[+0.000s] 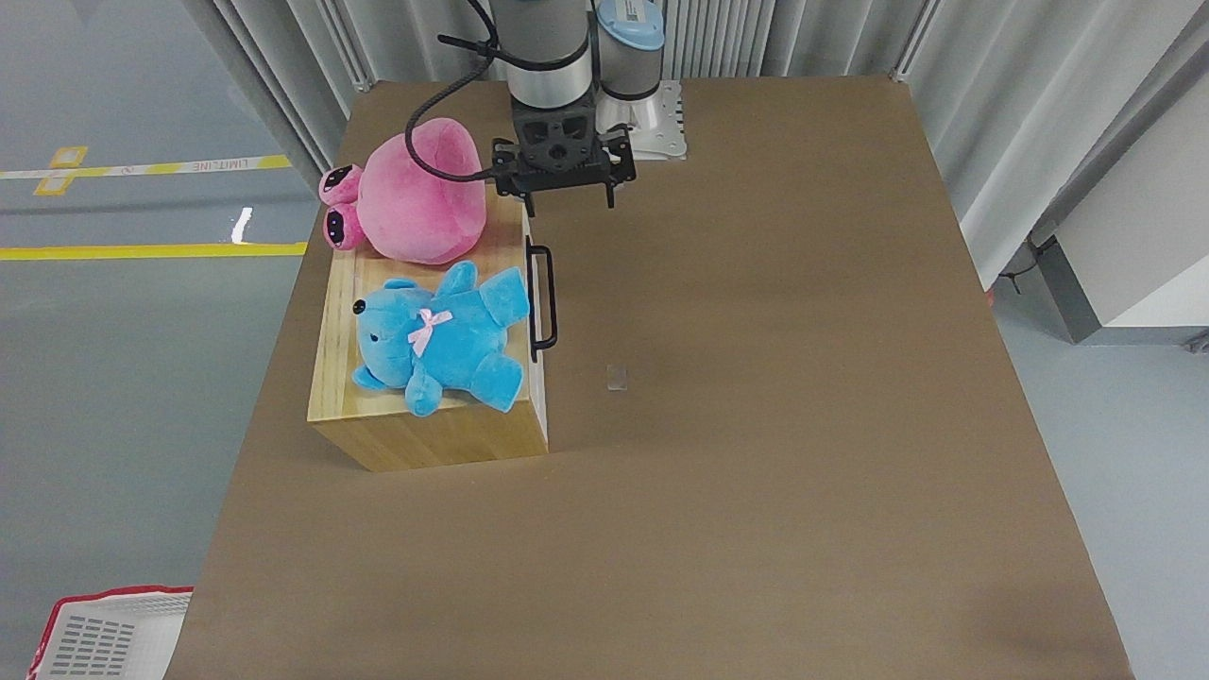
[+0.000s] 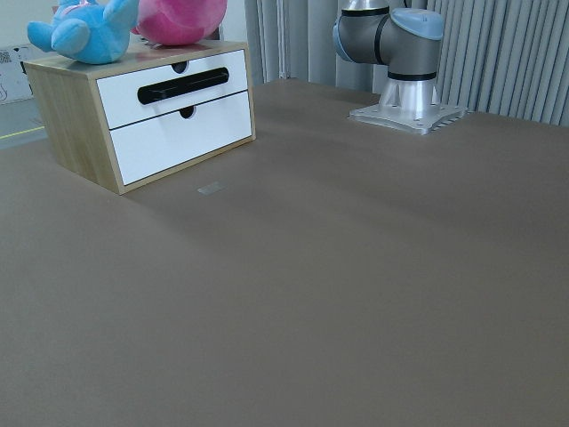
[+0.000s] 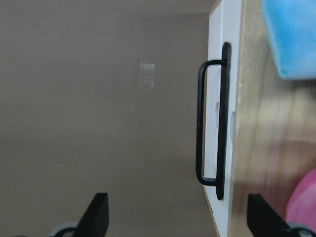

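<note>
A blue plush bear with a pink bow lies on top of a wooden two-drawer cabinet, beside a pink plush toy. The cabinet's white front has a black handle on its upper drawer; both drawers appear closed. My gripper is raised near the cabinet's far end, pointing down. In the wrist view its fingers stand wide apart, open, with bare table between them and the handle and bear's edge beyond.
The brown table is clear to the right and front of the cabinet. A white basket with a red rim stands on the floor at lower left. Curtains hang behind the robot's base.
</note>
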